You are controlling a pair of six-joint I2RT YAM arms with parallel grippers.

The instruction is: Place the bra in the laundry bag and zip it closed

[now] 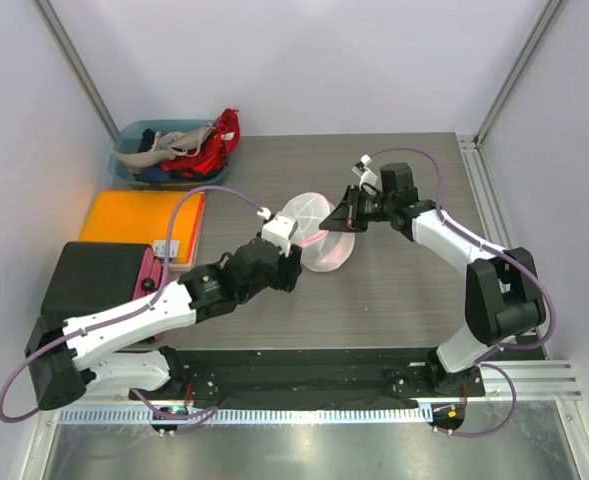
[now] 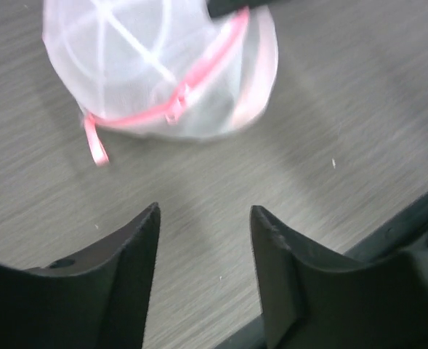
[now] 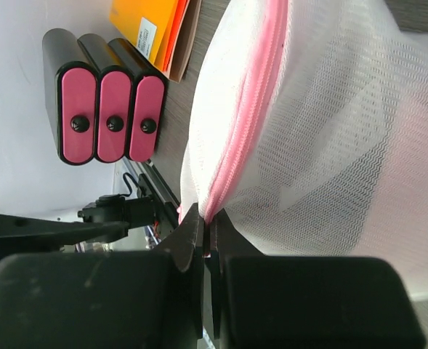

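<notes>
The white mesh laundry bag (image 1: 319, 250) with pink zipper is held up at its right end by my right gripper (image 1: 342, 222), which is shut on it at the zipper, as the right wrist view (image 3: 206, 222) shows. My left gripper (image 1: 286, 270) stands open just left of the bag; in the left wrist view its blurred fingers (image 2: 130, 254) are apart over bare table, with the bag and a dangling pink zipper tab (image 2: 96, 145) beyond. No bra can be told apart inside the bag.
A teal basket (image 1: 124, 150) of clothing, including beige and red pieces, sits at back left. Orange folders (image 1: 134, 215) and a black case with pink drawers (image 1: 89, 280) lie at left. The table (image 1: 394, 300) is clear behind and right of the bag.
</notes>
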